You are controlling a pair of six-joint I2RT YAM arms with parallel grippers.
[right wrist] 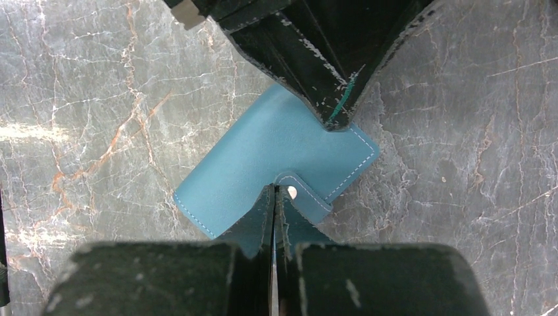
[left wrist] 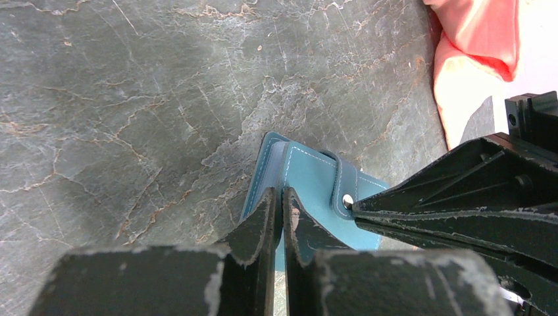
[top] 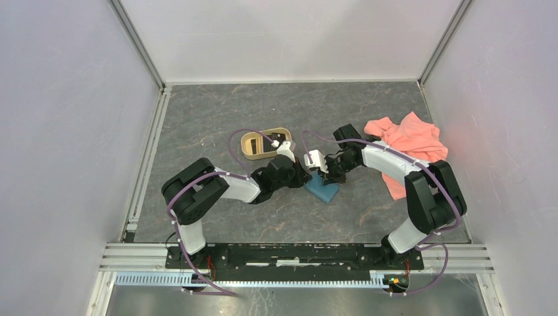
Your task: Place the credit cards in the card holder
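The blue card holder (top: 322, 190) lies on the grey table between both grippers, its strap with a metal snap (right wrist: 291, 191) lying over the cover, as the right wrist view shows. My left gripper is shut on the holder's edge at its left side. My right gripper is shut, fingertips at the strap beside the snap, with nothing seen between them. In the left wrist view a pale layer (left wrist: 269, 168) shows inside the holder's edge; I cannot tell whether it is cards.
A beige container (top: 250, 151) with dark items stands behind my left gripper. A pink cloth (top: 412, 137) lies at the right, by the white wall. The back of the table and the left side are otherwise clear.
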